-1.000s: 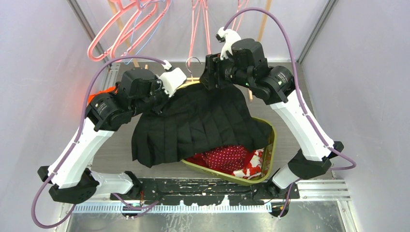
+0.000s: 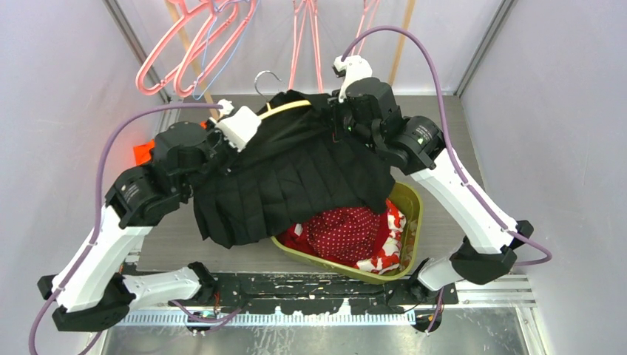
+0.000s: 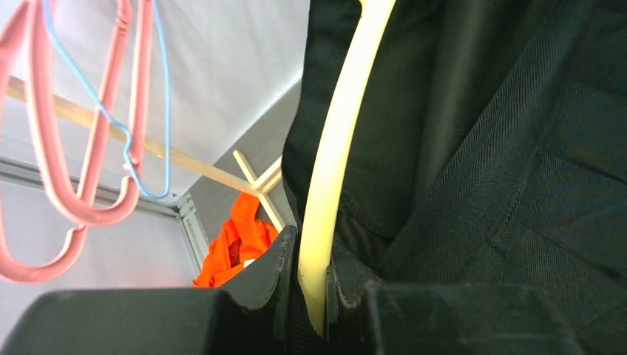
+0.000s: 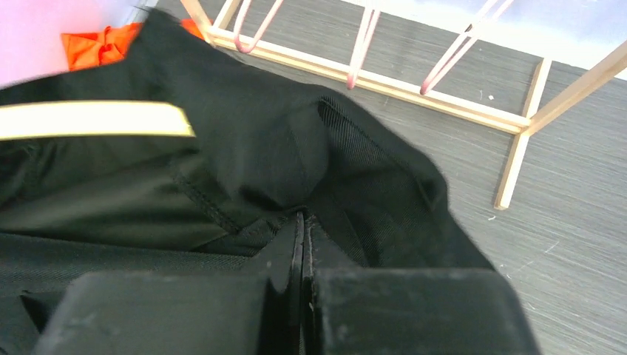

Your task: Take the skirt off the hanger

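Note:
The black pleated skirt point(image 2: 288, 192) hangs on a yellow hanger point(image 3: 336, 148) with a metal hook point(image 2: 266, 74). My left gripper is shut on the hanger's bar, with black cloth beside it. My right gripper is shut at the skirt's waist, its fingertips sunk in the black fabric, right of the visible end of the hanger; whether cloth is between them is hard to see.
A green basket point(image 2: 410, 251) of red clothing sits below the skirt. Pink hangers point(image 2: 166, 63) hang on a wooden rack at the back. An orange cloth point(image 3: 244, 237) lies at the left.
My left gripper has moved left with the hanger, tilting it, and the skirt has shifted left. The right gripper has moved slightly, and the skirt's top is now raised around it.

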